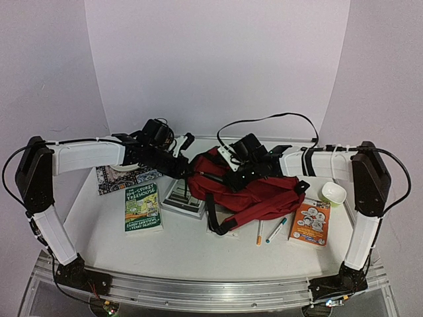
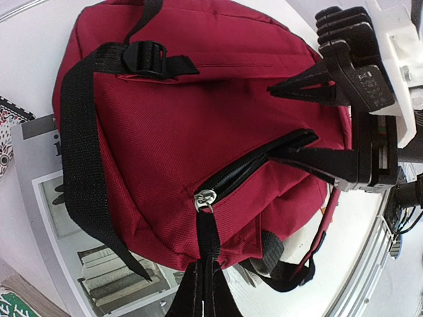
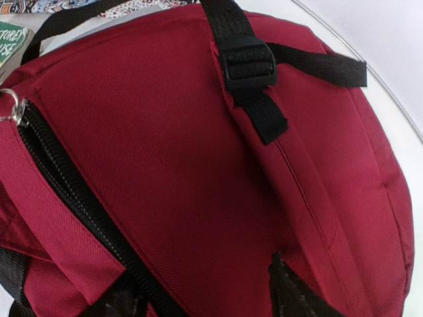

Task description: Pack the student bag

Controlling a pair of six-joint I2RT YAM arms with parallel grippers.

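The dark red bag [image 1: 264, 198] lies on its side across the middle of the table. Its zipper [image 2: 254, 162] shows as a black line with a silver slider [image 2: 205, 198]. My left gripper is shut on the black pull tab [image 2: 207, 234] hanging from that slider. Over the zipper's other end stands my right gripper, open, one finger on each side of the zipper line. In the right wrist view its fingertips [image 3: 287, 284] are wide apart, with red cloth and part of the zipper [image 3: 99, 228] between them; contact is hard to tell.
A green book [image 1: 142, 208] and a grey picture-covered box or book [image 1: 184, 198] lie left of the bag. On the right are an orange book [image 1: 310, 221], a white-green bowl [image 1: 332, 193] and two markers [image 1: 276, 230]. The front of the table is clear.
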